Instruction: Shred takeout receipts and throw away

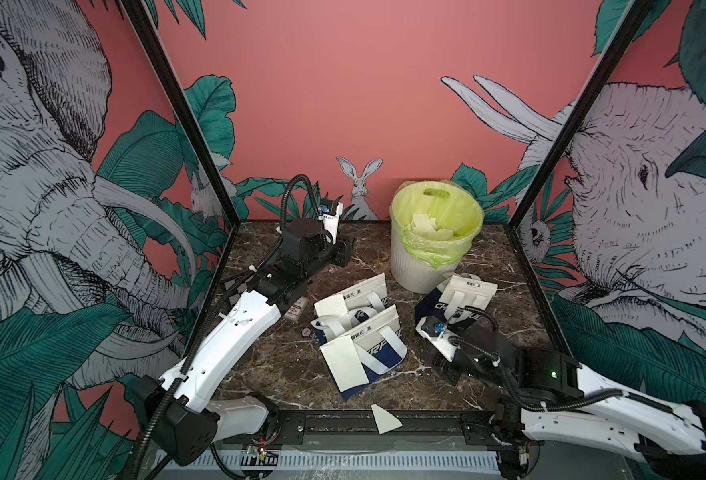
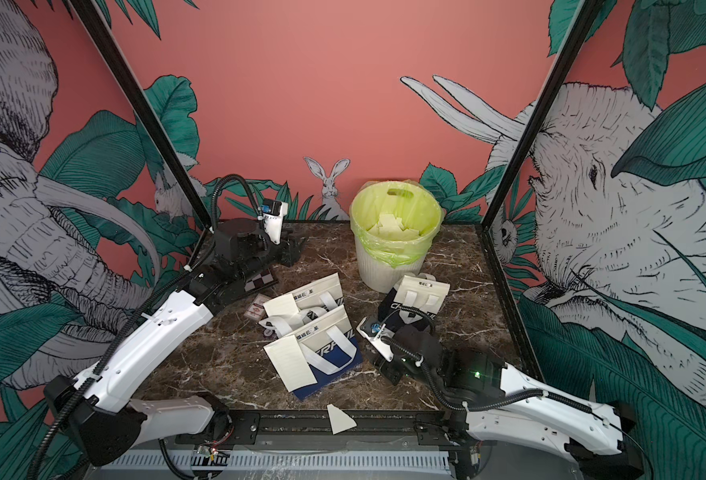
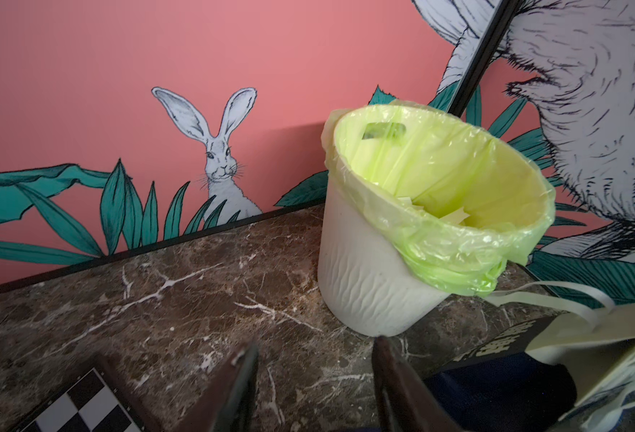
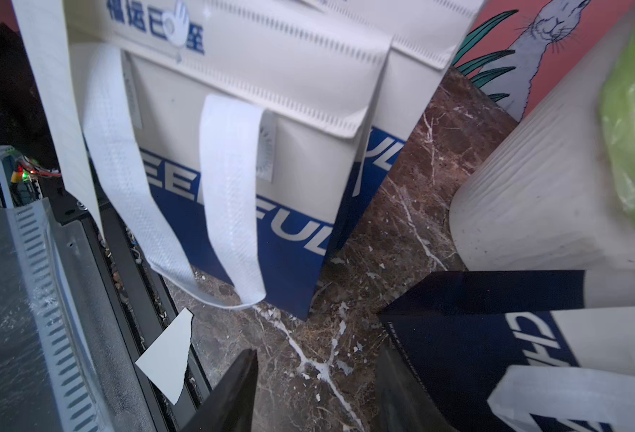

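Observation:
A white trash bin (image 1: 421,268) with a green liner stands at the back right, torn paper pieces (image 1: 430,226) inside it. Two blue-and-white paper bags lie left of the middle; on the front bag (image 1: 381,340) a cream paper receipt (image 1: 343,364) hangs from the side. A third bag (image 1: 469,292) is beside the bin. In the left wrist view, my left gripper has its fingers apart over bare table, nothing between them. My right gripper is likewise apart and empty, in front of the third bag and right of the front bag.
A torn paper scrap (image 1: 385,419) lies on the front rail. A checkered board (image 3: 80,410) is at the left, partly hidden by the left arm in the top views. A small packet (image 2: 258,307) lies left of the bags. Table space at the back left is clear.

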